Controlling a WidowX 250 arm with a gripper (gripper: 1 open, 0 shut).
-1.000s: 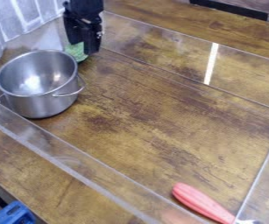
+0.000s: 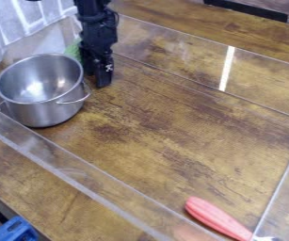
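Observation:
My black gripper [image 2: 99, 68] reaches down from the top of the view at the back left, just behind and right of a steel pot [image 2: 40, 89] with a wire handle. Its tips are low, near the table [image 2: 172, 122]. A green object [image 2: 72, 51] shows partly behind it, to its left. Whether the fingers are open or shut, or hold anything, cannot be made out.
A red-handled utensil [image 2: 216, 217] lies at the front right. A blue object [image 2: 16, 231] sits at the lower left corner. Clear panels border the workspace. The middle and right of the table are otherwise free.
My gripper has moved down and slightly right, closer to the table beside the pot, covering more of the green object. The pot and utensil have not moved.

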